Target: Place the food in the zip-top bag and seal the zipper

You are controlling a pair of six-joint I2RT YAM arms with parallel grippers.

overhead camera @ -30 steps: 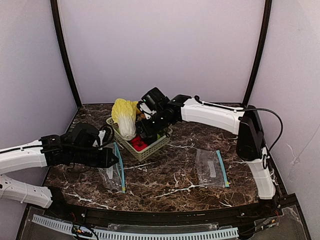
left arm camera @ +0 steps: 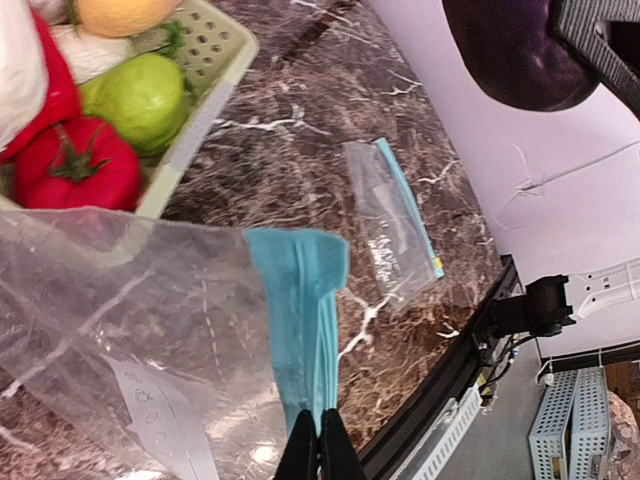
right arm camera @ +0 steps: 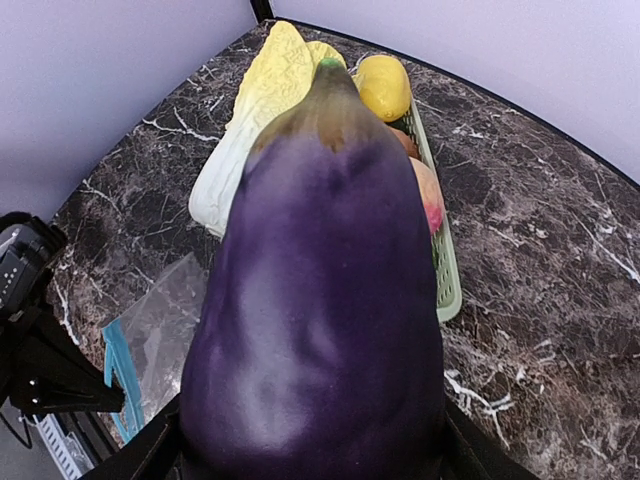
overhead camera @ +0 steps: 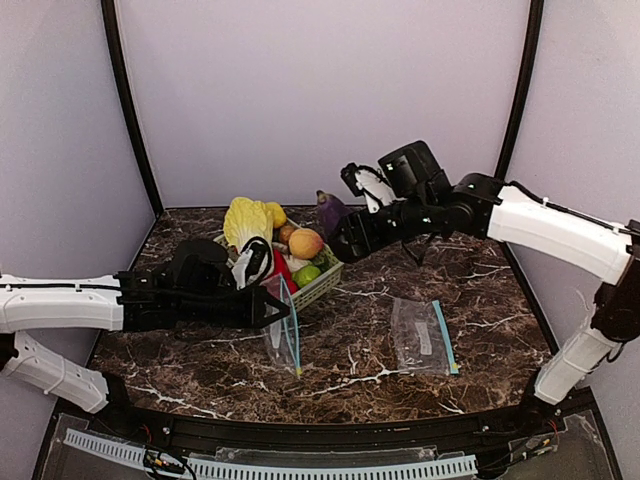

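A purple eggplant [right arm camera: 315,290] fills the middle of the right wrist view, its stem end pointing up and away. My right gripper [overhead camera: 345,240] is shut on it, above the table just right of the basket. My left gripper is shut on the blue zip edge of a clear zip top bag [left arm camera: 120,330], which hangs from it in front of the basket [overhead camera: 322,287]. Whether that bag's mouth is parted I cannot tell. Another clear bag [overhead camera: 420,335] with a blue zipper lies flat on the right side of the table.
The basket holds a napa cabbage [overhead camera: 245,220], a lemon [right arm camera: 384,88], a peach [overhead camera: 305,243], a red tomato [left arm camera: 78,165], a green fruit [left arm camera: 138,103] and more. Bare table lies between the hanging bag and the flat one.
My right gripper has risen out of the basket with the eggplant and moved right. My left gripper has carried its bag rightward, in front of the basket.
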